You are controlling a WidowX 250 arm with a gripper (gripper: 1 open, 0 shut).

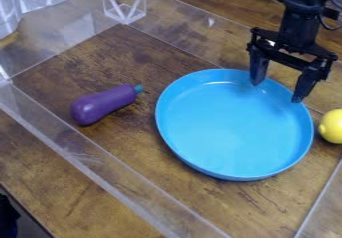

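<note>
My black gripper (283,74) hangs over the back right rim of a large blue plate (230,127), its two fingers spread apart with nothing visible between them. A purple eggplant (102,106) lies on the wooden table to the left of the plate. A yellow object (330,127), partly cut off by the right edge, sits just beside the plate.
Clear low walls (123,165) run along the near left and the back of the wooden surface. Bare table (74,57) is free at the back left, above the eggplant.
</note>
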